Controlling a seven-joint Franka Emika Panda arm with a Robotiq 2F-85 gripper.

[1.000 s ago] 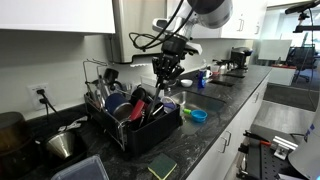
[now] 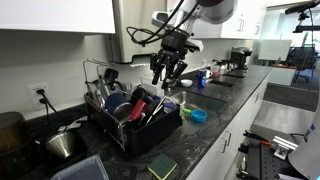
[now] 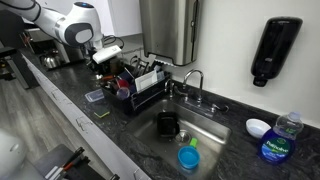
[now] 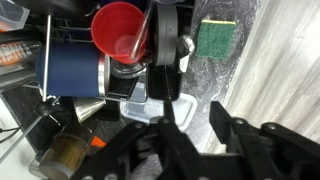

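Note:
My gripper (image 2: 164,82) hangs above the black dish rack (image 2: 150,138), on its counter-front side. In the wrist view the gripper has its two dark fingers apart, and nothing shows between them except a clear plastic container (image 4: 182,108) lower down on the counter. The rack holds a red cup (image 4: 118,30), a blue cylindrical vessel (image 4: 75,68) and a dark round-edged item (image 4: 166,38). Several utensils and pans stand in it too, partly hiding one another. A green sponge (image 4: 214,38) lies on the counter beside the rack.
A cone-shaped steel item sits left of the rack. Beyond the rack are a blue bowl (image 2: 199,115) and the sink (image 3: 203,135) with its faucet (image 3: 193,78). A soap bottle (image 3: 281,140) and a white bowl (image 3: 258,128) are farther along. Bare counter (image 2: 125,168) surrounds the sponge.
The gripper sits slightly higher above the rack than about a second ago. The rack and the things on the counter look unchanged.

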